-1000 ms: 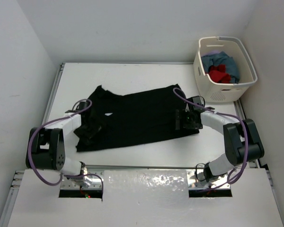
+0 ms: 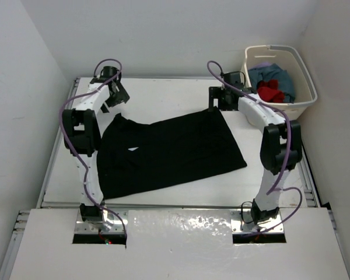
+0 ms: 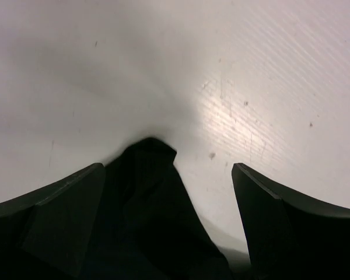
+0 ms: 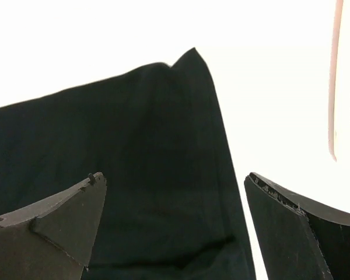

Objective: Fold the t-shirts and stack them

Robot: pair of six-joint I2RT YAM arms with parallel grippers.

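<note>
A black T-shirt (image 2: 166, 151) lies spread flat across the table, with a small white mark near its left side. My left gripper (image 2: 117, 94) is above the shirt's upper-left corner, which shows in the left wrist view as a raised fold (image 3: 149, 175) between open fingers. My right gripper (image 2: 217, 99) stands open over the upper-right corner; in the right wrist view that corner (image 4: 186, 87) lies below and between the fingertips, not held.
A white laundry basket (image 2: 300, 87) with teal, red and purple clothes stands at the back right, close to my right arm. Bare table (image 2: 157, 96) shows behind and in front of the shirt. Walls enclose the sides and back.
Both grippers have travelled from the shirt's front part to its back corners, the left one farther. The shirt's front left edge has shifted slightly toward the front.
</note>
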